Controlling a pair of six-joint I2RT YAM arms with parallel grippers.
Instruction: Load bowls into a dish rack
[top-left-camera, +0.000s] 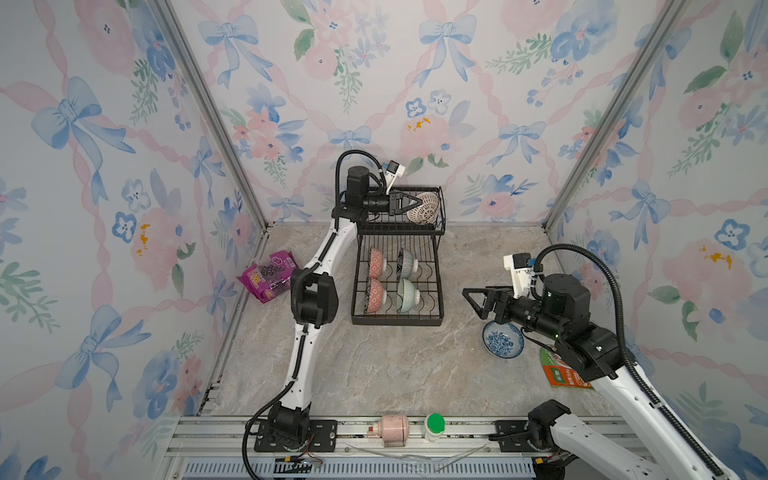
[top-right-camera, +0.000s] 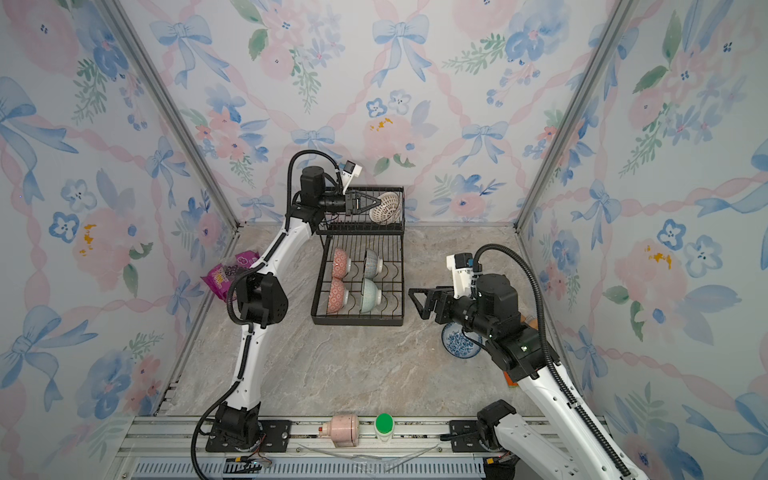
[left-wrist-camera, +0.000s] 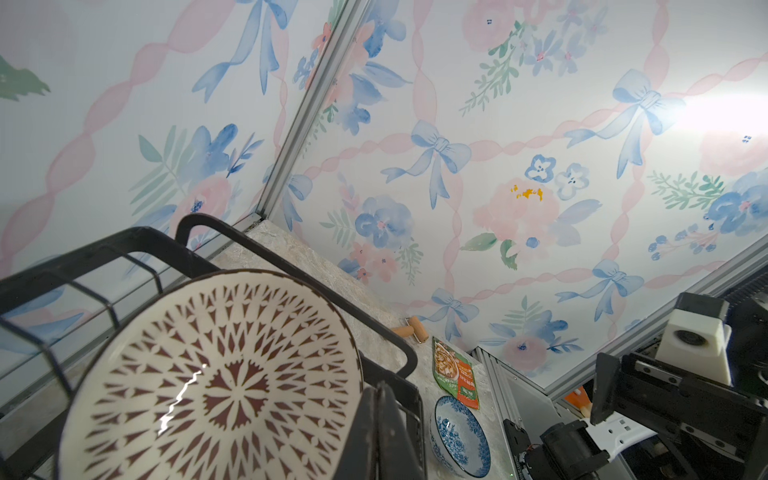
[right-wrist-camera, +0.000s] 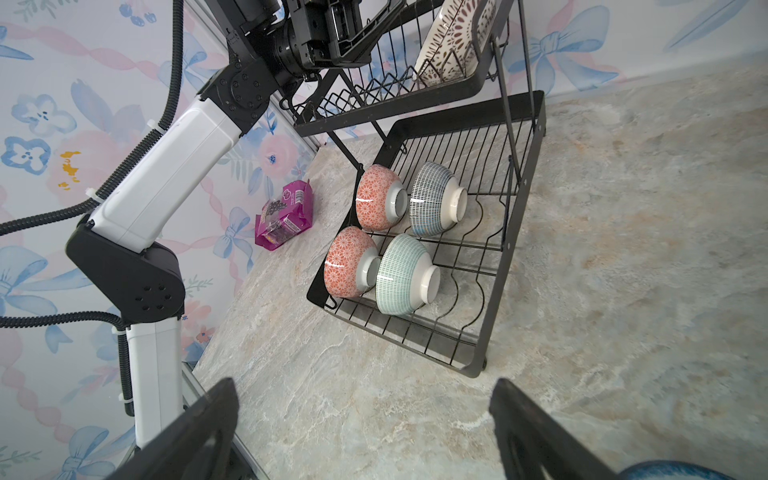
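Observation:
A white bowl with brown petal patterns (left-wrist-camera: 216, 392) leans on the rack's upper shelf, its inside facing my left wrist camera. My left gripper (top-left-camera: 421, 205) is beside its rim; the fingers (left-wrist-camera: 388, 432) look close together, and any gap or contact with the rim is unclear. In the lower tier of the dish rack (right-wrist-camera: 500, 296) stand two red bowls (right-wrist-camera: 345, 264), a dark blue-patterned bowl (right-wrist-camera: 432, 200) and a pale green one (right-wrist-camera: 400, 276), all on their sides. My right gripper (top-left-camera: 473, 305) is open and empty. Below it, a blue-and-white bowl (top-left-camera: 502, 341) sits upright on the counter.
A purple packet (top-left-camera: 269, 276) lies left of the rack, near the left arm. An orange-green packet (top-left-camera: 564, 372) is partly under the right arm. A pink object (top-left-camera: 393, 430) and a green-lidded jar (top-left-camera: 433, 426) stand at the front edge. The counter before the rack is clear.

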